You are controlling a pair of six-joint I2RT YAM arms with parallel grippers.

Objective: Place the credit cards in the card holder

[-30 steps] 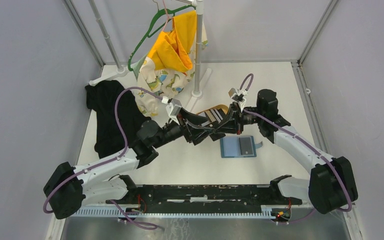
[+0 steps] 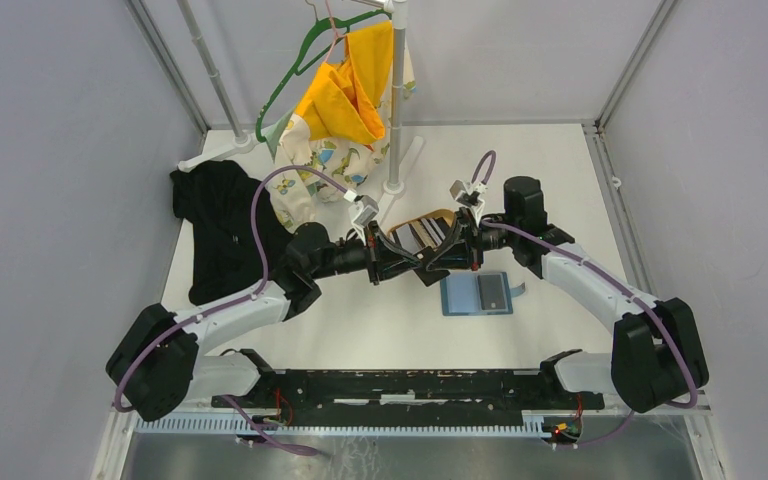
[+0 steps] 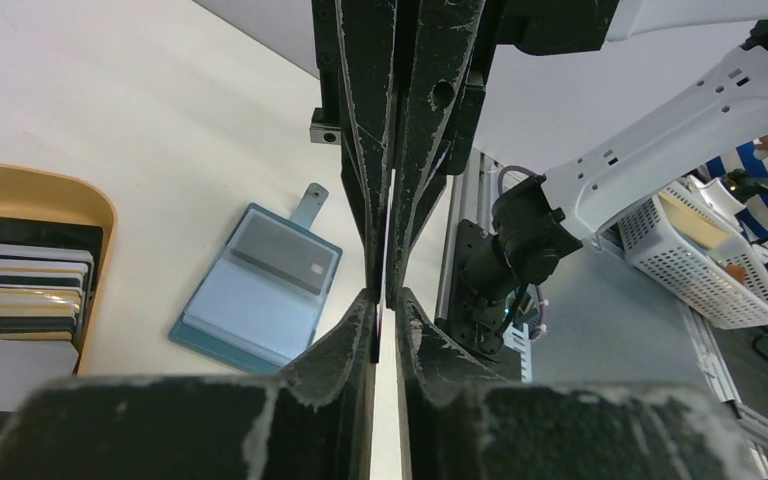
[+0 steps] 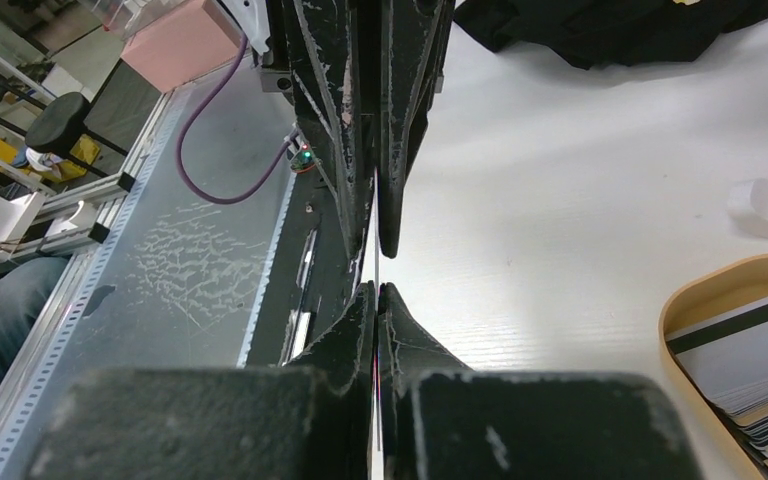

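A thin dark card is held between the two arms, and both wrist views catch it nearly edge-on. My right gripper is shut on it. From the opposite side my left gripper reaches the card, its fingers slightly apart with a narrow gap; the card's edge runs between its fingers. The blue-grey card holder lies open on the table below and right of the grippers, its strap sticking out. A tan tray holds a row of cards.
Behind the grippers, the tray sits close to the clothes rack's white post. A black garment covers the table's left side. Free white tabletop lies in front of the arms.
My left arm has swung rightward, with its fingertips staying by the card. The right arm has shifted slightly left. The card and holder look almost unmoved.
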